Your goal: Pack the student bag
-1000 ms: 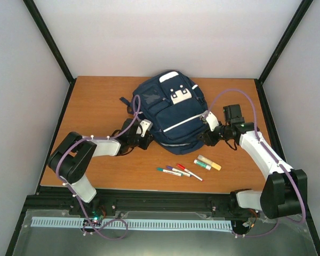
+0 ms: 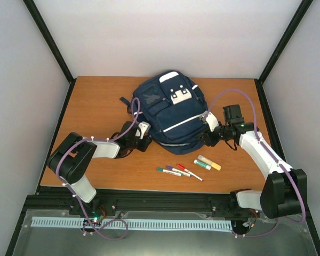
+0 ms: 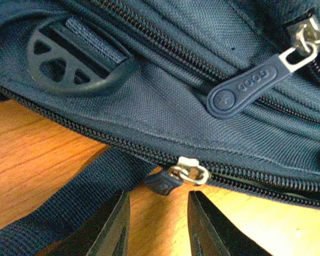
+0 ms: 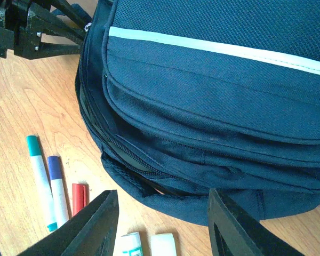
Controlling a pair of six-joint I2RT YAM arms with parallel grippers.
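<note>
A navy backpack [image 2: 173, 120] lies on the wooden table [image 2: 101, 101], its white-trimmed flap up. My left gripper is open at the bag's left edge, its fingers just below a small zipper pull [image 3: 165, 181]. My right gripper is open above the bag's lower right, at its bottom edge. Below the bag lie several markers, among them a teal-capped one [image 4: 42, 181] and a red one [image 2: 189, 172], plus a green-white glue stick [image 2: 201, 164] and a yellow stick [image 2: 209, 162].
The table is clear to the left of the bag and at the back right. A dark strap [image 3: 80, 197] lies on the wood by my left gripper. Dark frame posts and walls surround the table.
My left arm has shifted slightly beside the bag's edge. The bag, pens and right arm look unchanged.
</note>
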